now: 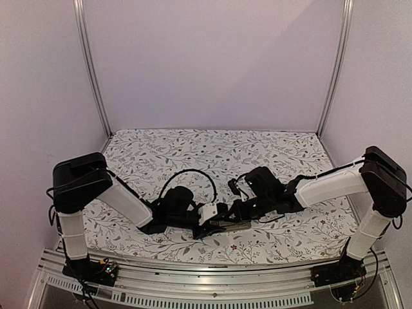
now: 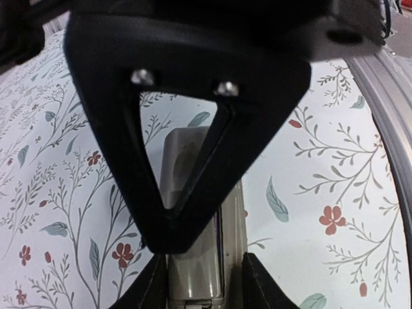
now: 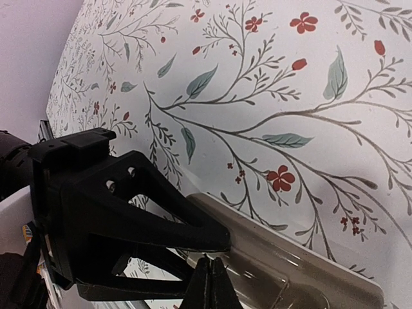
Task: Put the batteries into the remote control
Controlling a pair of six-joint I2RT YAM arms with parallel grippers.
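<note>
The remote control (image 1: 238, 226) lies on the floral table between both grippers, largely hidden by them in the top view. In the left wrist view its grey body (image 2: 193, 270) runs lengthwise between the fingertips of my left gripper, which stands part open around it; the right gripper's black frame covers its upper part. In the right wrist view my right gripper is shut, its tips over the battery compartment (image 3: 254, 273), with nothing visible between them. The left gripper's black body sits beside it over the remote's far end. I cannot make out the batteries for certain.
The patterned table (image 1: 212, 148) is clear behind and to the sides of the arms. Pale walls stand at the back and sides, and a metal rail (image 1: 212, 270) runs along the front edge.
</note>
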